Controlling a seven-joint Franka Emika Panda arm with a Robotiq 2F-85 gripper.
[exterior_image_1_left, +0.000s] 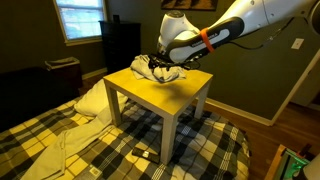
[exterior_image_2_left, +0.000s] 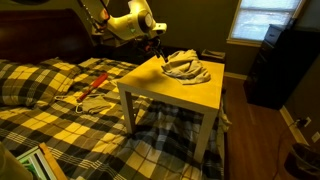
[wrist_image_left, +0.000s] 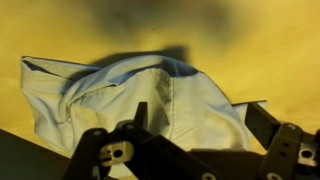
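A crumpled pale cloth (exterior_image_1_left: 152, 70) lies on the square light-topped table (exterior_image_1_left: 150, 93), toward the table's far side in the first exterior view. Seen from the second exterior view, the cloth (exterior_image_2_left: 184, 68) sits on the right half of the tabletop. My gripper (exterior_image_1_left: 163, 64) is just over the cloth in the first exterior view. From the wrist, the cloth (wrist_image_left: 160, 100) spreads beneath and ahead of the gripper, whose fingers stand wide apart. Nothing is visibly held, and whether a fingertip touches the fabric cannot be told.
Plaid bedding (exterior_image_1_left: 110, 155) surrounds the table legs, with a pale cloth (exterior_image_1_left: 72, 148) draped over it at the left. A red object (exterior_image_2_left: 97, 82) lies on the bed in the second exterior view. The near part of the tabletop is bare.
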